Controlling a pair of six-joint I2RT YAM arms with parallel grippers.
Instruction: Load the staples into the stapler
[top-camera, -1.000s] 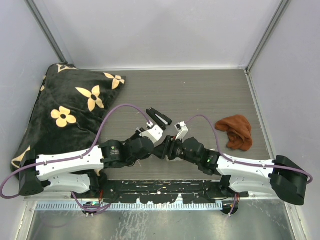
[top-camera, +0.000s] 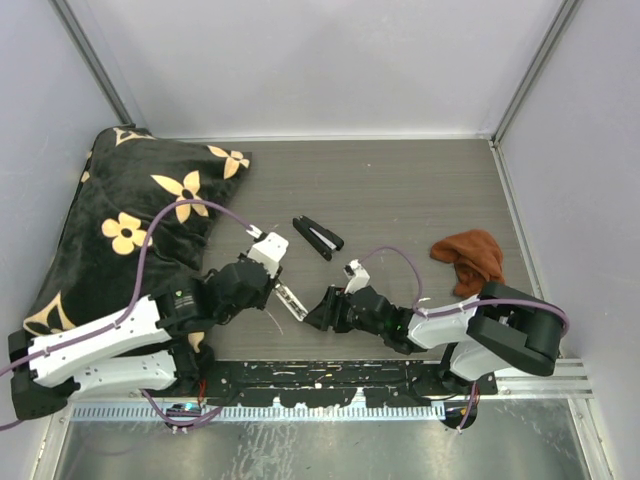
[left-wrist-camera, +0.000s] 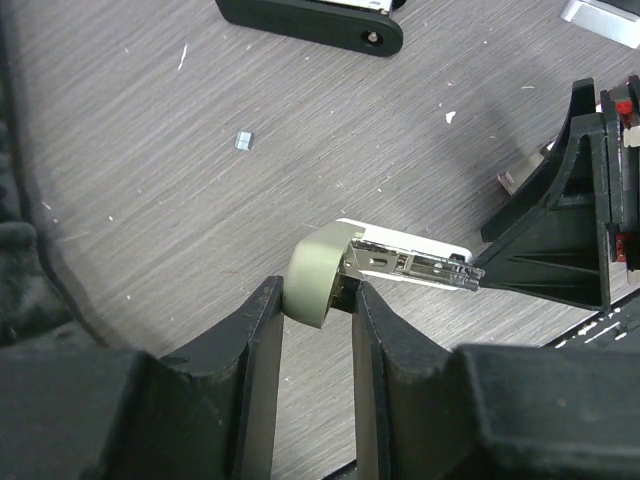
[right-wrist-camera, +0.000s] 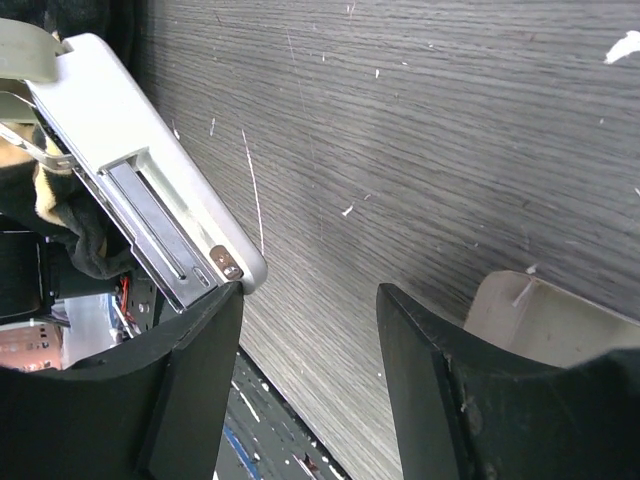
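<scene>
My left gripper is shut on the pale green end of a small white stapler, whose metal underside shows. In the top view that stapler slants between the two grippers, over the table's front part. My right gripper stands part open, with bare table visible between its fingertips. One of its fingers is at the stapler's free end; whether it presses there I cannot tell. A black stapler lies on the table farther back. Staples inside the white stapler cannot be made out.
A pale open box sits close to the right gripper. One tiny silvery piece lies on the table. A brown cloth is at the right, and a dark flowered cushion fills the left. The back of the table is clear.
My left gripper has drawn back to the left and front, bringing the white stapler into sight from above. The right gripper has moved down, its arm's elbow shifting to the left and back.
</scene>
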